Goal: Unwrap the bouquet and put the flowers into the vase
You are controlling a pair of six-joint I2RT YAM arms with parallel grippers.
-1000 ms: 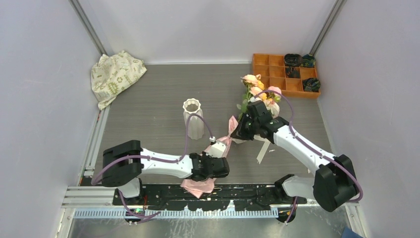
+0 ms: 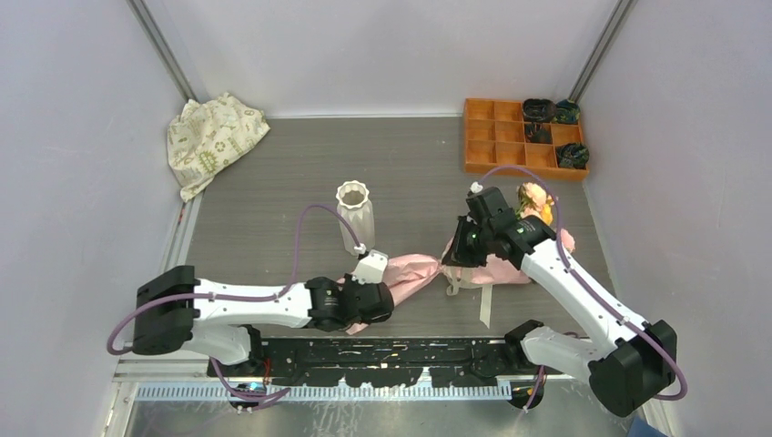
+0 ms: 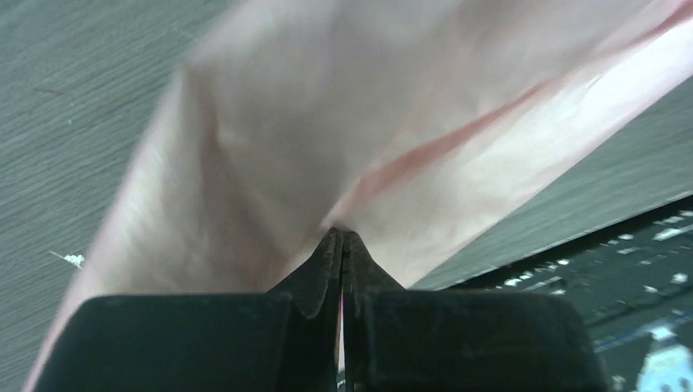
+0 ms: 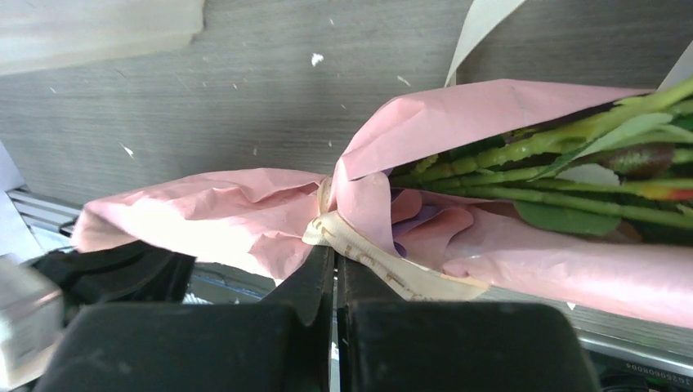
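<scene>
The vase (image 2: 356,218), white and ribbed, stands upright in mid-table. A bouquet in pink wrapping paper (image 2: 414,270) lies across the front; its flowers (image 2: 537,202) show at the right, partly behind the right arm. Green stems (image 4: 531,167) appear inside the open wrap. My right gripper is shut on the beige ribbon (image 4: 368,257) and gathered paper at the bouquet's tie. At the wrap's tail end, my left gripper is shut with folds converging at its fingertips and a thin pink line between its fingers.
An orange compartment box (image 2: 492,137) holding dark bundles sits at the back right. A patterned cloth bag (image 2: 214,141) lies back left. The black front edge (image 2: 382,360) is close to the left arm. Table room is free around the vase.
The flower heads have swung rightward and toward the front, so the bouquet now lies more sideways. My left gripper has shifted left, stretching the paper's tail; the right gripper moved slightly right. The vase has not moved.
</scene>
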